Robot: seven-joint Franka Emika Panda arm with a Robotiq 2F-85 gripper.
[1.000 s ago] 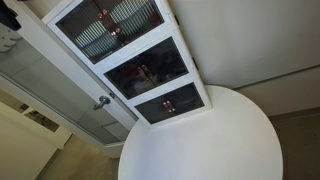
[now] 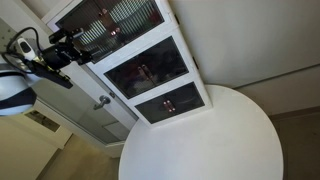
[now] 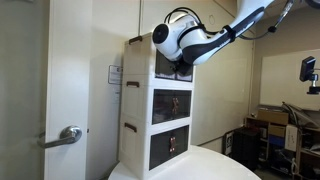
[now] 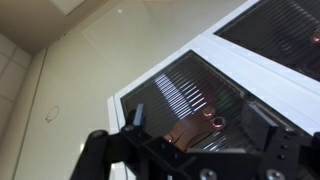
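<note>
A tall white cabinet (image 2: 134, 51) (image 3: 133, 93) stands as a stack of three sections with dark doors. Paired brownish-red handles show on its middle doors (image 2: 145, 73) and lower doors (image 2: 168, 105). My gripper (image 2: 79, 47) is beside the top section in exterior view 1. In the wrist view the gripper is open, its fingers (image 4: 138, 116) spread in front of a dark ribbed door. Reddish handle parts (image 4: 218, 123) appear between the fingers, and no held object shows. Exterior view 2 has the arm (image 3: 190, 43) covering the cabinet's upper front, hiding the gripper there.
A round white table (image 2: 205, 145) holds the cabinet, and its visible top is bare. A glass-panelled door with a metal handle (image 2: 102, 102) (image 3: 70, 135) is close to the cabinet. Shelves with boxes (image 3: 272, 115) stand at the far right.
From the upper left edge of exterior view 1, the arm has come down and right, bringing the gripper to the cabinet's top section. The cabinet doors look unchanged.
</note>
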